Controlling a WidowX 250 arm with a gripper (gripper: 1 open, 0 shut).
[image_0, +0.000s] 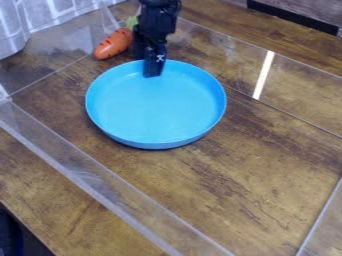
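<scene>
A dark gripper (152, 55) reaches down from the top of the camera view to the far rim of a large round blue plate (155, 109). Its fingertips are small and dark against the rim; whether anything is between them is unclear. An orange carrot (112, 44) with a green top lies just left of the gripper, behind the plate.
The wooden table (241, 190) is bare to the right and in front of the plate. Clear transparent edges or strips run along the left and right, and a white folded object (27, 25) is at the top left.
</scene>
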